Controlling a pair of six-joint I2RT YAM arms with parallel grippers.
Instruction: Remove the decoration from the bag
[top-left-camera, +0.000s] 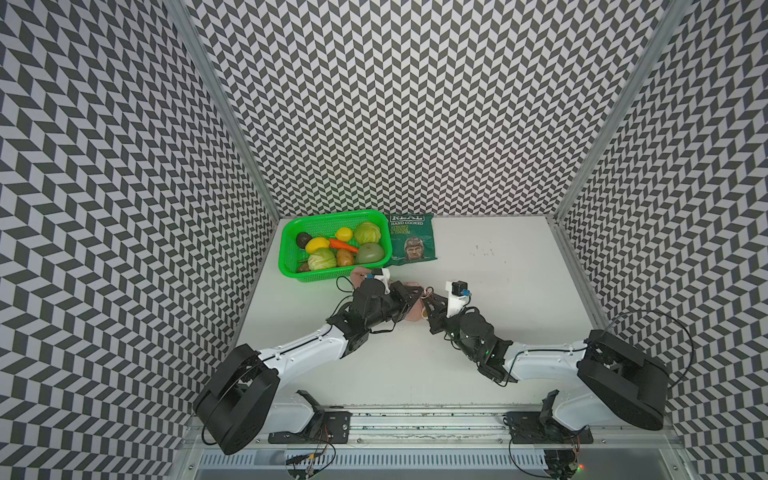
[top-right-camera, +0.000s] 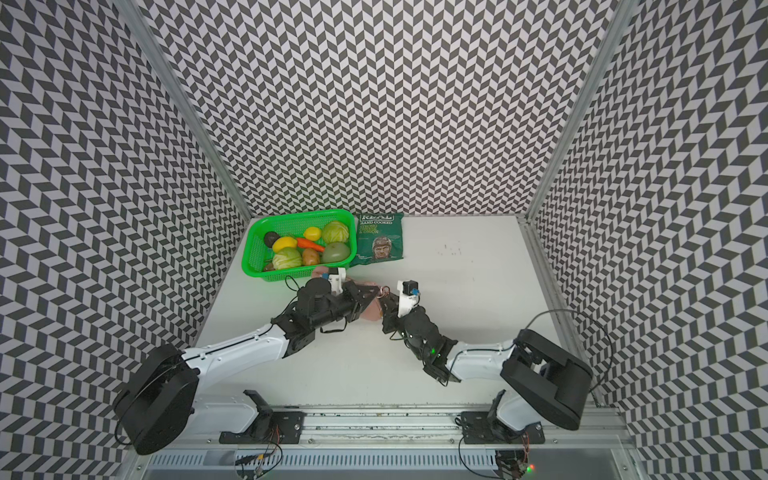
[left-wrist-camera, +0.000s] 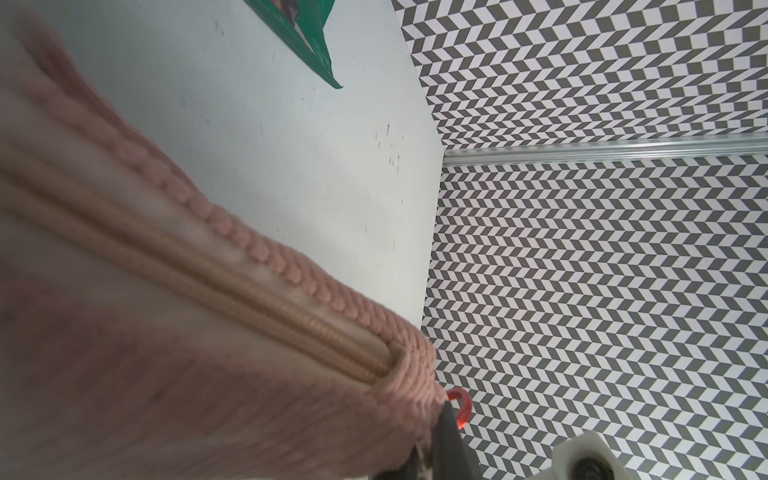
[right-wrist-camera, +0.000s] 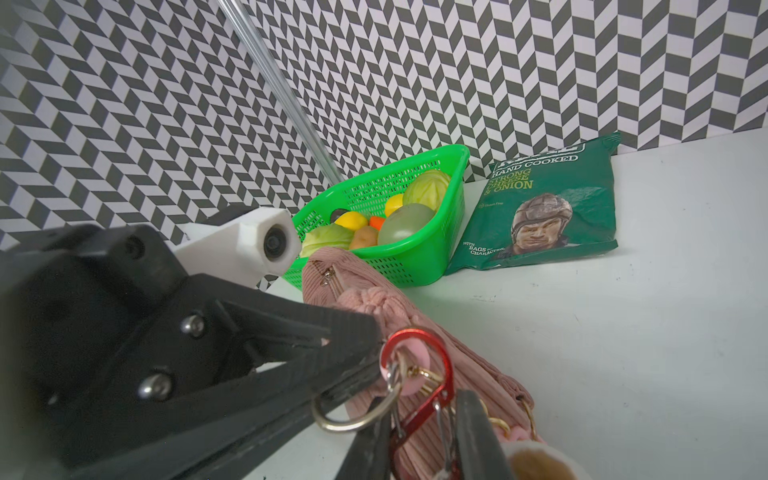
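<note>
The pink knitted bag (top-left-camera: 413, 311) lies beneath both grippers; its zip (left-wrist-camera: 304, 328) shows large in the left wrist view. A red carabiner (right-wrist-camera: 449, 364) stands upright in front of it, with a gold ring (right-wrist-camera: 352, 425) hanging beside. A white-and-brown round piece (right-wrist-camera: 552, 462), perhaps part of the decoration, shows at the bottom edge. My left gripper (top-left-camera: 421, 293) is shut, its tips right behind the carabiner; whether they pinch a thin loop is unclear. My right gripper is part open, one finger on each side of the carabiner's lower part. Firm contact cannot be made out.
A green basket (top-left-camera: 281, 254) of fruit and vegetables stands behind the bag, at the left. Beside it lies a green crisp packet (top-left-camera: 412, 240). The table's right side (top-left-camera: 512, 280) is clear. Both arms meet closely over the bag.
</note>
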